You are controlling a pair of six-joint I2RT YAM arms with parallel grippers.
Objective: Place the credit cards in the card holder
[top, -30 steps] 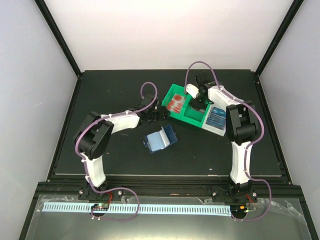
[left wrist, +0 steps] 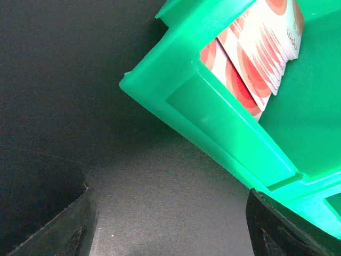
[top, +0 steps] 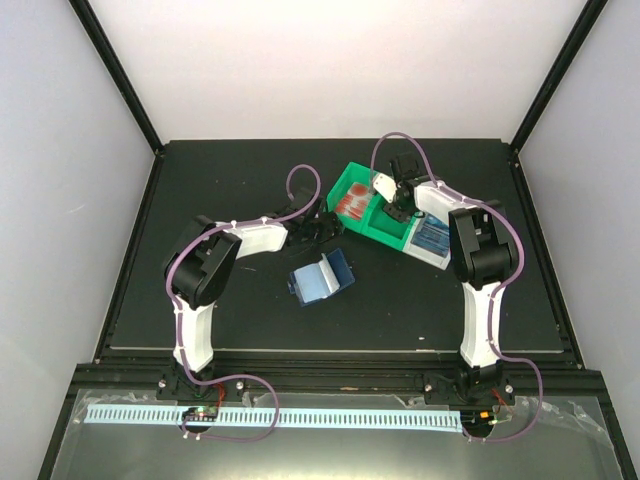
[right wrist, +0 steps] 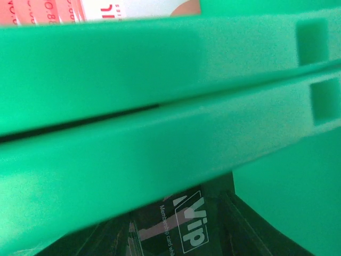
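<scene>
Black cards lie in the middle green compartment; in the right wrist view, one marked "Vip" (right wrist: pixel 193 226) shows between the fingers of my right gripper. These fingers stand apart near the card's sides; contact with it is unclear. Red and white cards (left wrist: pixel 253 50) lie fanned in the left green compartment. Outside that bin's front left corner, my left gripper is open over bare table, holding nothing. Blue cards (top: pixel 431 235) lie in the white bin at the right. What looks like the card holder (top: pixel 318 282), blue and opened out, rests on the table.
The green bins' walls (right wrist: pixel 106 74) stand close together and partly block the right wrist view. A white bin (top: pixel 430 256) adjoins them at the right. Around the blue holder, the black table (top: pixel 400 315) is clear.
My left arm has shifted slightly right. The right gripper remains over the middle compartment, with its arm slightly shifted. The holder has not moved.
</scene>
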